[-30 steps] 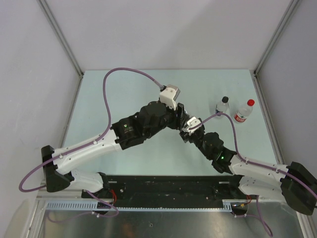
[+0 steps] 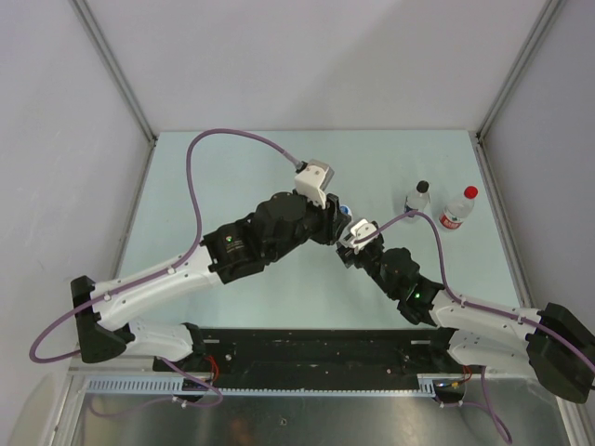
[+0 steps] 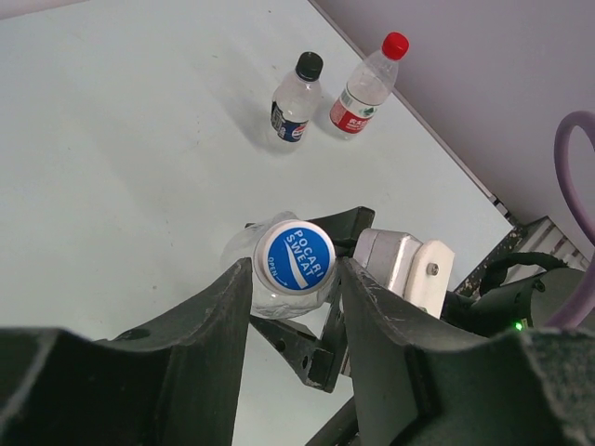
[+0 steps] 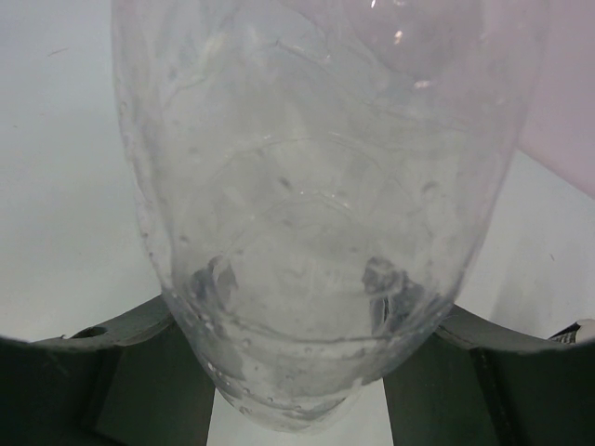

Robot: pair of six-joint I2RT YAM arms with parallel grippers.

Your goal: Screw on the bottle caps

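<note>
A clear plastic bottle [image 4: 316, 186] fills the right wrist view, held between the fingers of my right gripper, which is shut on it. In the left wrist view a blue cap [image 3: 294, 257] with white lettering tops that bottle. My left gripper has its fingers part open at either side of the cap; whether they touch it I cannot tell. From the top view both grippers meet near the middle of the table, largely hiding the bottle.
A bottle with a black cap [image 2: 416, 200] and one with a red cap [image 2: 457, 209] stand at the table's right. The left and back of the table [image 2: 214, 167] are clear.
My left arm has shifted slightly left from a second ago, exposing part of the blue cap. The right arm looks unchanged.
</note>
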